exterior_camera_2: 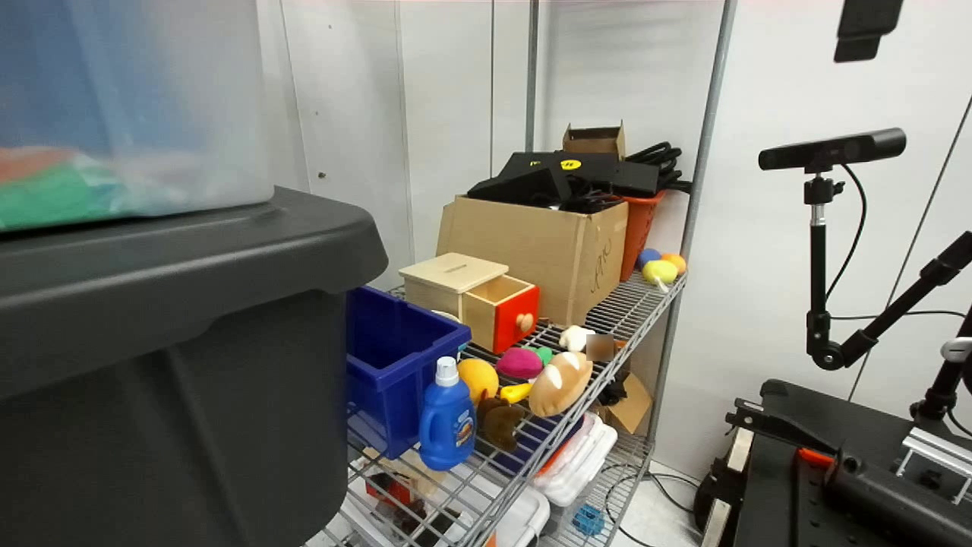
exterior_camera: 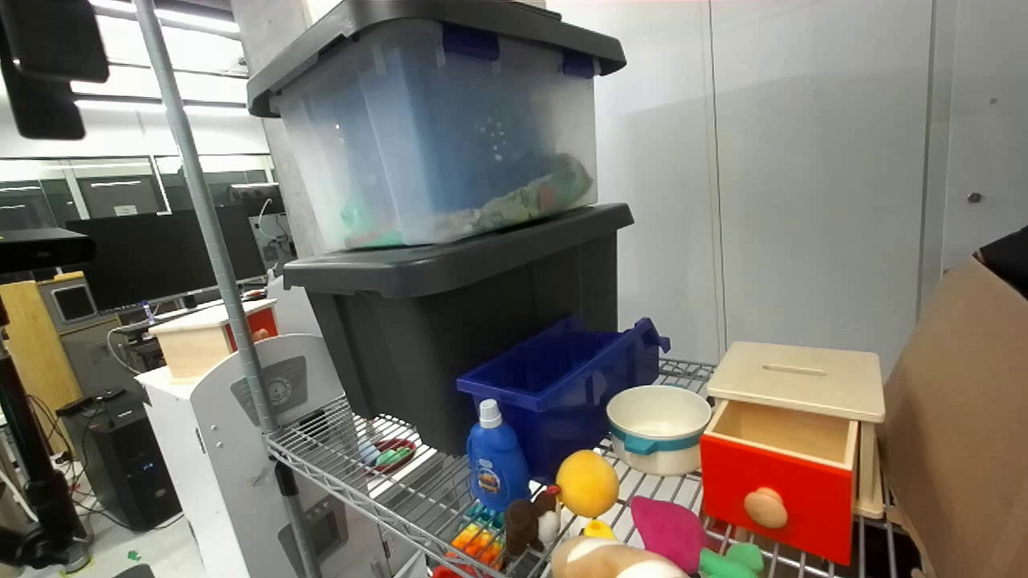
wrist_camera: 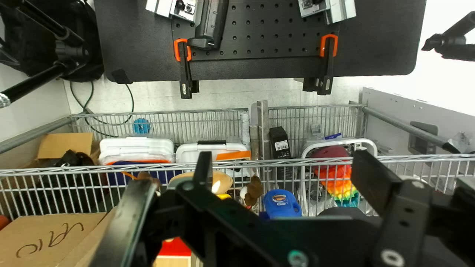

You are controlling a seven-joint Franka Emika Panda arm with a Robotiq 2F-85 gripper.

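My gripper shows best in the wrist view, its dark fingers spread wide. It is open and holds nothing. Beyond it, lower on the wire shelf, is the blue detergent bottle [wrist_camera: 282, 204], upright in the exterior views. The wooden box [exterior_camera: 797, 366] has its red drawer [exterior_camera: 771, 496] pulled out, and the part of its inside that shows is empty. A white pot [exterior_camera: 659, 409] with a teal band stands between that box and a dark blue bin [exterior_camera: 569, 385]. Near the bottle lie an orange ball [exterior_camera: 587, 483], a magenta toy vegetable [exterior_camera: 667, 531] and a bread-like toy [exterior_camera_2: 560, 384].
Large stacked tubs [exterior_camera: 463, 279] crowd one end of the shelf. A cardboard box [exterior_camera_2: 519, 241] closes off the other end. The shelf's front rail [wrist_camera: 249, 162] crosses below the gripper. A black table [wrist_camera: 267, 69] stands opposite the shelf.
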